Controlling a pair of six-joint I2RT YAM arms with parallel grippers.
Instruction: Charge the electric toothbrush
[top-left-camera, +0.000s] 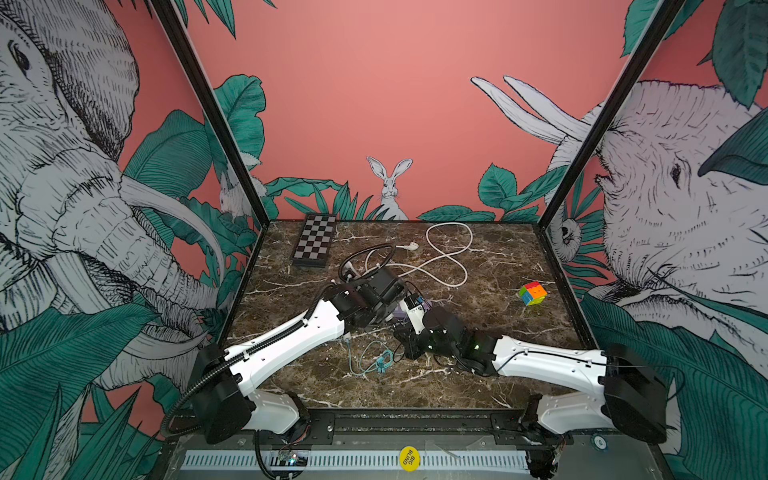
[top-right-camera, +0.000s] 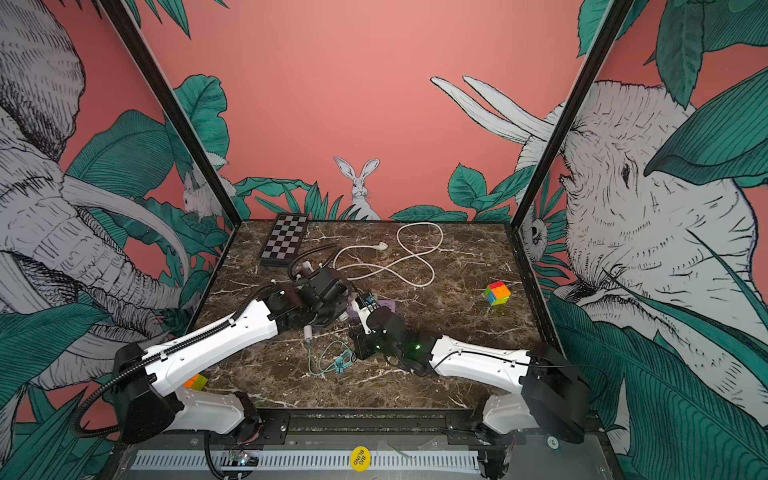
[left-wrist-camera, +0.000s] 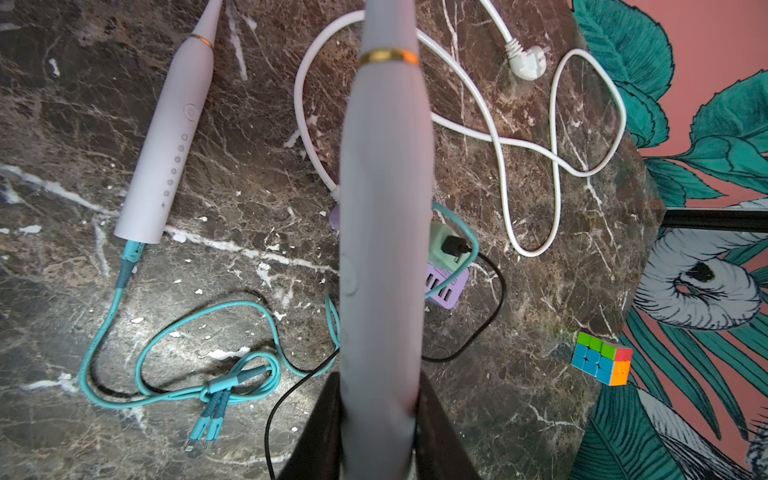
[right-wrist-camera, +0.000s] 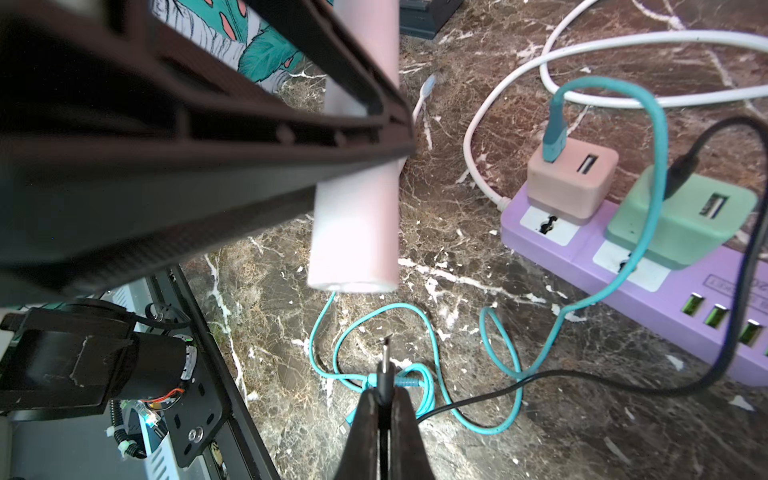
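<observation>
My left gripper is shut on a white electric toothbrush (left-wrist-camera: 384, 200) with a gold ring. In the right wrist view its flat base (right-wrist-camera: 356, 240) points down, above the table. My right gripper is shut on a thin dark plug (right-wrist-camera: 386, 372), its tip pointing up below the toothbrush base, with a gap between. A black cable (right-wrist-camera: 552, 376) runs from that gripper to the green adapter (right-wrist-camera: 684, 212) on the purple power strip (right-wrist-camera: 552, 240). A second white toothbrush (left-wrist-camera: 168, 144) lies on the table, a teal cable (left-wrist-camera: 112, 320) at its base.
A pink adapter (right-wrist-camera: 568, 180) with a teal plug sits on the strip. The strip's white cord (left-wrist-camera: 552, 184) loops at the back. A checkered board (top-left-camera: 316, 237) stands back left and a colourful cube (top-left-camera: 532, 293) at right. The table's right front is clear.
</observation>
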